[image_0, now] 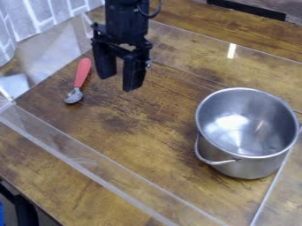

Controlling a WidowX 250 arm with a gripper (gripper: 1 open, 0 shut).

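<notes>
My black gripper (120,69) hangs over the upper middle of the wooden table, just right of a red-handled spoon (80,78) lying at the left with its metal end toward the front. The two fingers point down and stand apart, with nothing visible between them.
A large steel pot (245,132) sits at the right. Clear plastic walls run along the left and front-left of the work area. The middle and front of the wooden table (136,150) are bare.
</notes>
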